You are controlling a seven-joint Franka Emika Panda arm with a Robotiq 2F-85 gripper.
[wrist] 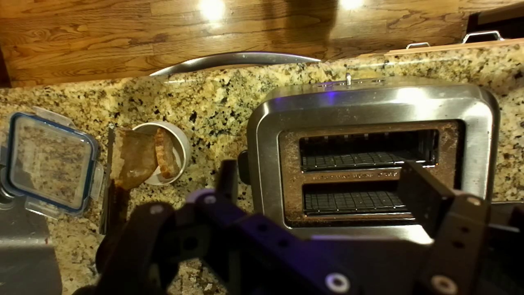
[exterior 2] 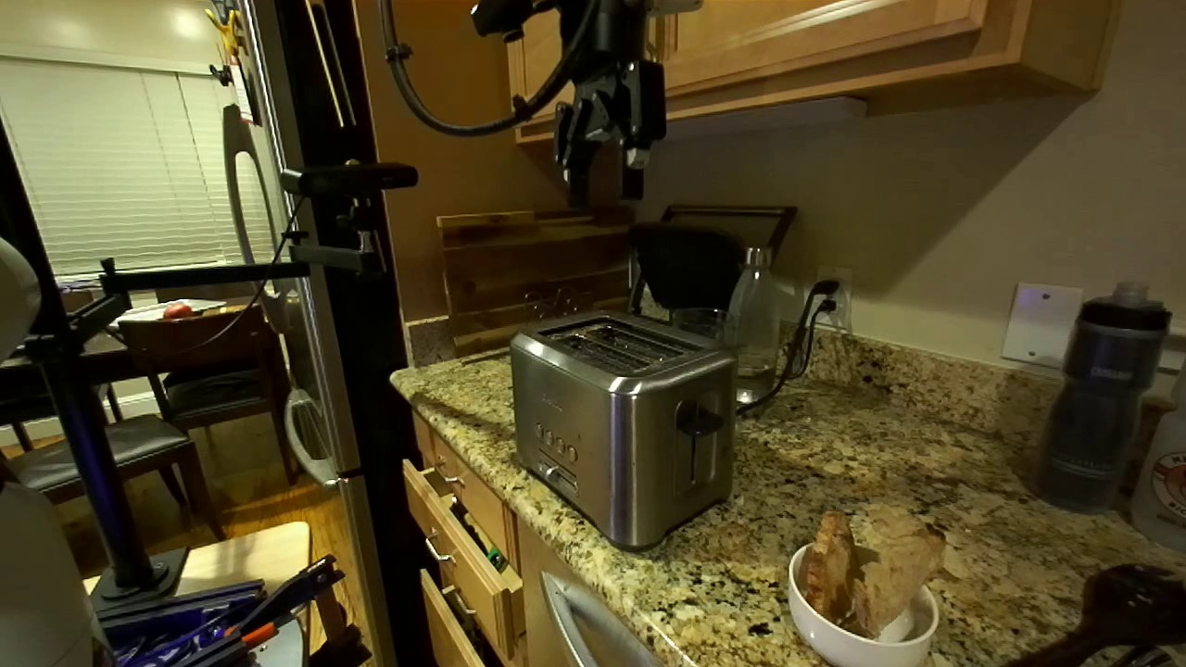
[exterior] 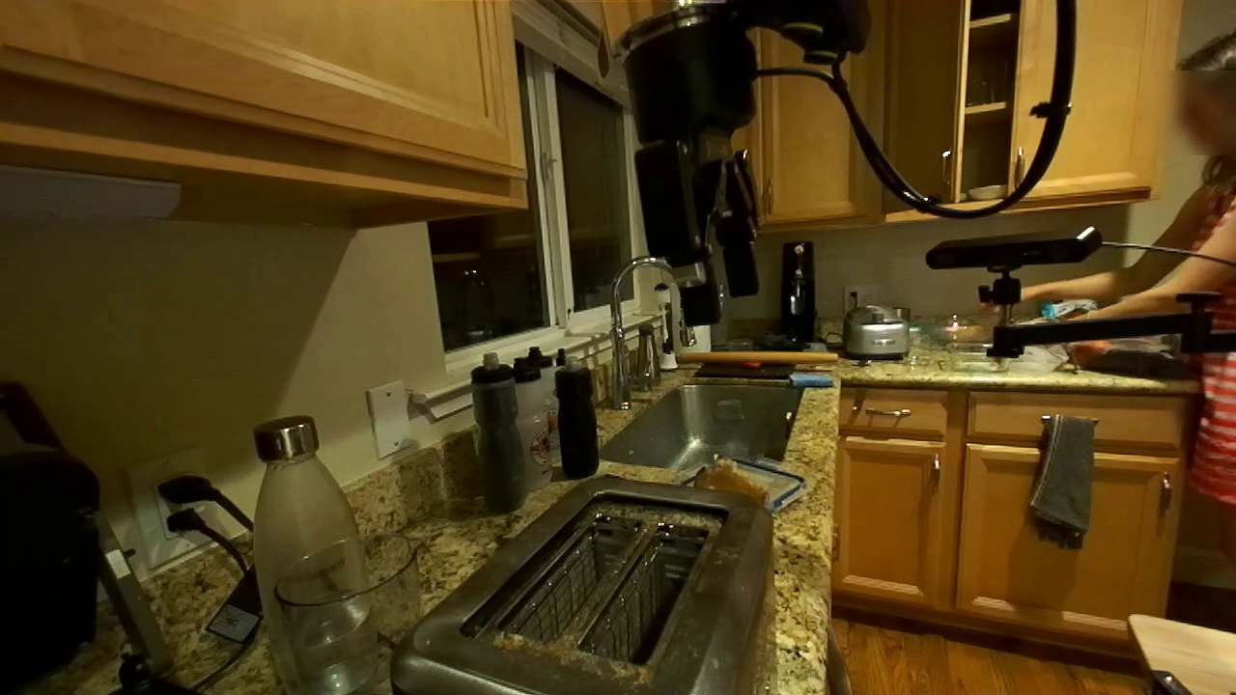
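My gripper (exterior 2: pixel 605 189) hangs open in the air above the counter, with nothing between its fingers. In the wrist view its two fingers (wrist: pixel 426 196) stand wide apart over the toaster side. The silver toaster (exterior 2: pixel 623 434) has two slots, both empty as seen from above. A white bowl (exterior 2: pixel 862 654) stands on the counter beside the toaster's lever end. Two pieces of bread (exterior 2: pixel 831 567) lean upright in the bowl and stick out above its rim. From exterior view 1, the bread (exterior: pixel 732 481) shows just past the toaster, while the bowl is hidden.
A clear lid with a blue seal (wrist: pixel 51 162) lies near the sink (exterior: pixel 742 423). Several bottles (exterior: pixel 498 434) line the wall, and a glass bottle (exterior 2: pixel 752 322) with a drinking glass (exterior: pixel 348 602) stands behind the toaster. A person (exterior: pixel 1217 266) is at the far counter.
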